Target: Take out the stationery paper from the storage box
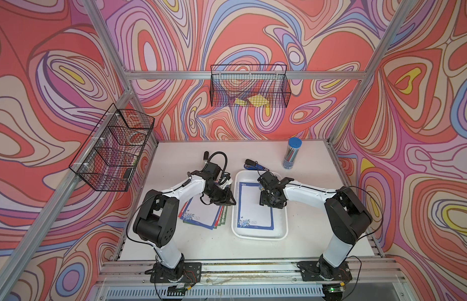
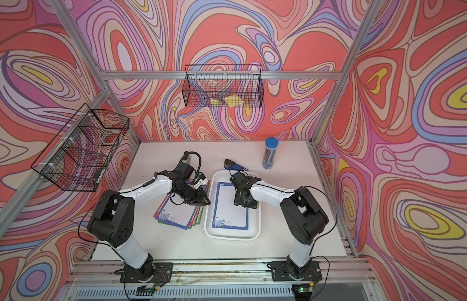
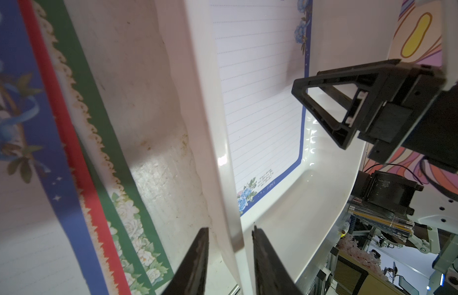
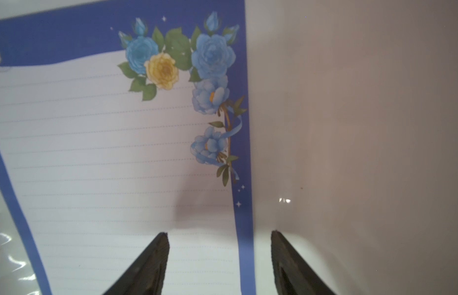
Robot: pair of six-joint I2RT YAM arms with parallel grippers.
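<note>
In the top left view, the white storage box (image 1: 258, 235) stands at mid-table with a blue-bordered sheet of stationery paper (image 1: 254, 213) lying flat inside. At the box's left edge, my left gripper is shut on the white rim (image 3: 221, 162). Inside the box, the lined paper (image 4: 125, 172) has blue and yellow flowers in its corner. Above its right border hangs my right gripper, open, its fingers (image 4: 152, 260) on either side of the border line with nothing gripped. Part of the paper is hidden under the right gripper in the top views.
Left of the box lies a fanned stack of blue-, red- and green-bordered sheets (image 1: 201, 213). A dark blue item (image 1: 254, 165) lies behind the box, and a blue-capped pen cylinder (image 1: 291, 153) stands back right. The table's front right is clear.
</note>
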